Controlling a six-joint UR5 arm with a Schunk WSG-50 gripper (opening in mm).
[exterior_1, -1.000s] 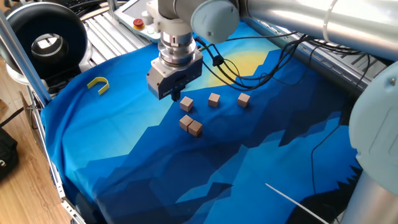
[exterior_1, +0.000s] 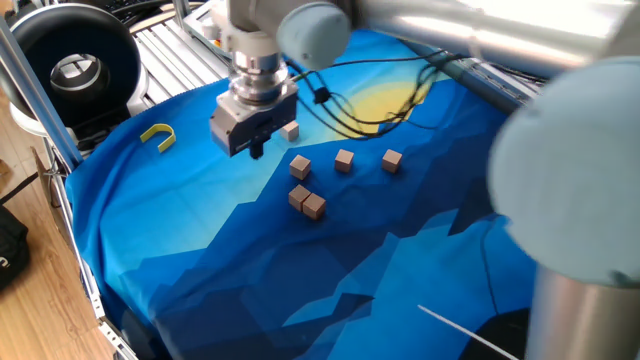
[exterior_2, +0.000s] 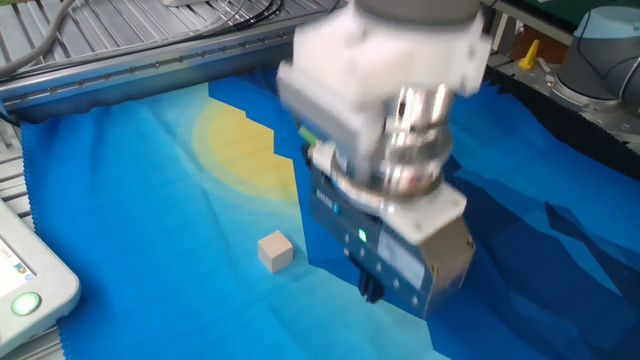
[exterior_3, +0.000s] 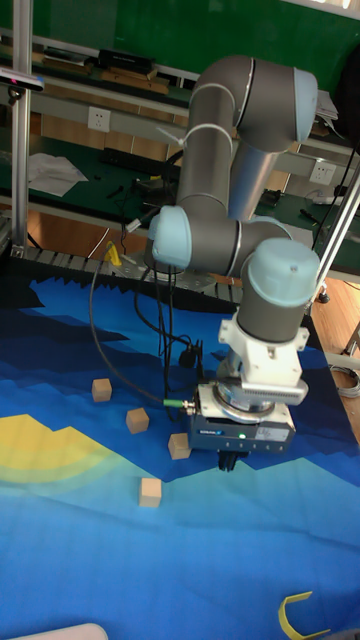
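My gripper (exterior_1: 257, 150) hangs above the blue patterned cloth, pointing down. Its dark fingers (exterior_2: 371, 288) sit close together as one narrow stub with no object between them, so it looks shut. Small wooden cubes lie on the cloth. One cube (exterior_2: 276, 251) is by itself on the light blue part, beside the gripper in the second exterior view. Another cube (exterior_1: 300, 167) lies nearby, followed by a cube (exterior_1: 344, 161) and a farther cube (exterior_1: 392, 161) in a loose row. Two more cubes, one (exterior_1: 299, 196) and its neighbour (exterior_1: 314, 207), touch or nearly touch.
A yellow curved piece (exterior_1: 158, 136) lies near the cloth's left edge. Black cables (exterior_1: 385, 130) droop from the arm over the cloth. A white control panel (exterior_2: 30, 280) stands at one edge. The near part of the cloth is bare in the first exterior view.
The arm and gripper have shifted left in the first exterior view during the last second. A cube hidden behind the gripper a second ago now shows. The other cubes stay put.
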